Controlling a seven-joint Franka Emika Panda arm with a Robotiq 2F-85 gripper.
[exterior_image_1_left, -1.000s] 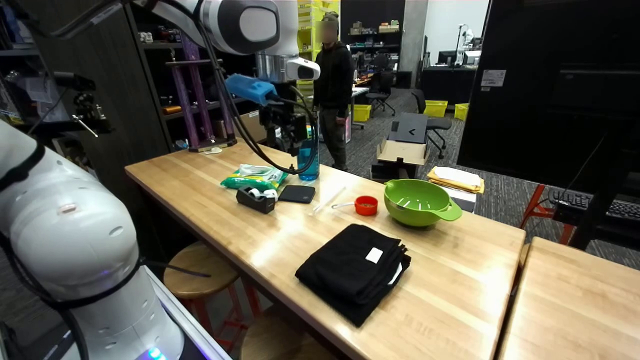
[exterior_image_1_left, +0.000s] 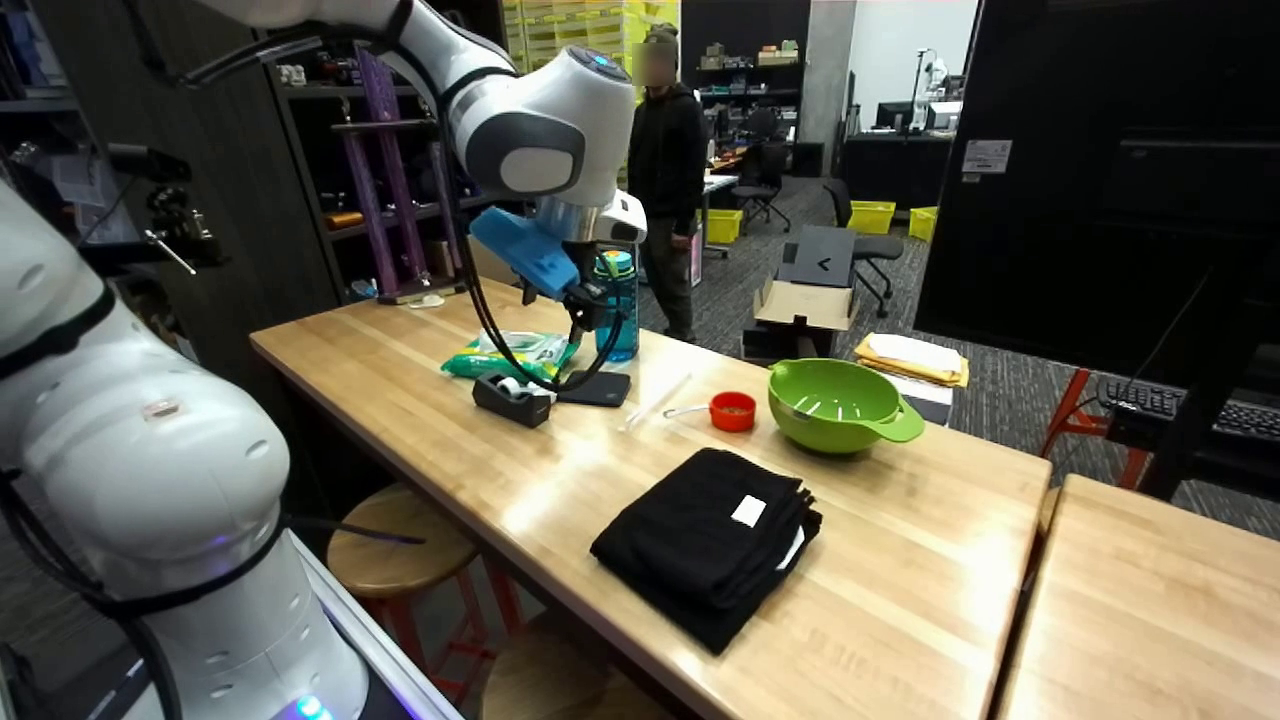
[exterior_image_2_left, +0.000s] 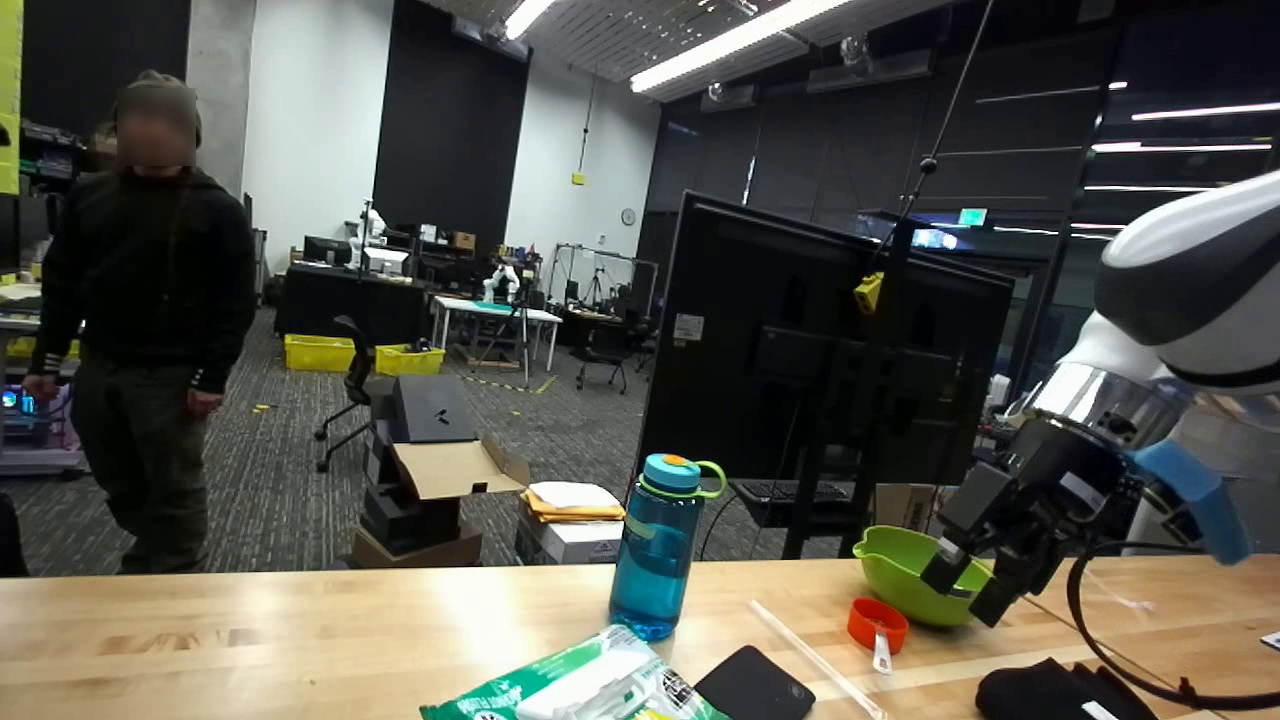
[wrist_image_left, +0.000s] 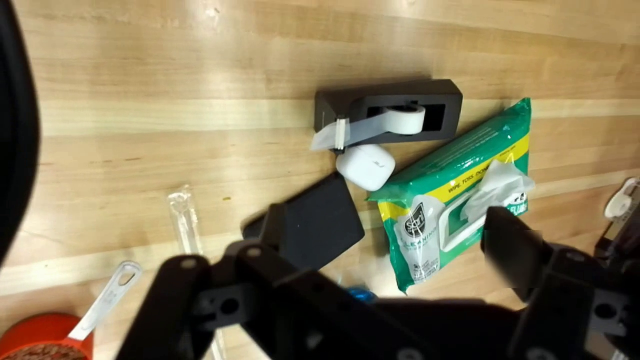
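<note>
My gripper stands open above the table, its fingers (wrist_image_left: 505, 246) wide apart with nothing between them. Below it in the wrist view lie a green wipes pack (wrist_image_left: 462, 198), a white earbud case (wrist_image_left: 366, 166), a black tape dispenser (wrist_image_left: 390, 111) and a flat black pouch (wrist_image_left: 318, 225). A clear thin tube (wrist_image_left: 184, 219) and a red measuring cup (wrist_image_left: 45, 336) lie to the left there. In exterior view 1 the blue bottle (exterior_image_1_left: 617, 314) stands close behind the gripper; the wrist view shows only a sliver of it, mostly hidden by the gripper.
A green colander (exterior_image_1_left: 828, 402) rests near the table's far edge, beside the red cup. Folded black cloth (exterior_image_1_left: 708, 540) lies nearer the front. Bare wood (exterior_image_1_left: 912, 576) is open to the right of the cloth. A cable loop hangs by the gripper.
The arm has come down and tilted, bringing the gripper lower toward the table, near the bottle. The objects on the table have not visibly moved.
</note>
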